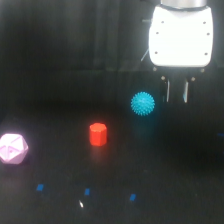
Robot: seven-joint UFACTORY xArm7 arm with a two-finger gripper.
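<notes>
My gripper (176, 98) hangs at the upper right under its white body, with its two thin fingers apart and nothing visible between them. To the left of the fingers and a little lower in the picture is a blue spiky ball (142, 103). Near the middle sits a small red block (98, 134). A pink faceted ball (13, 148) lies at the left edge. The gripper appears clear of all three things.
The dark table has small blue marks (87, 192) along its front and one small white mark (81, 204). A dark curtain (70, 40) hangs behind. Between the red block and the pink ball the surface is bare.
</notes>
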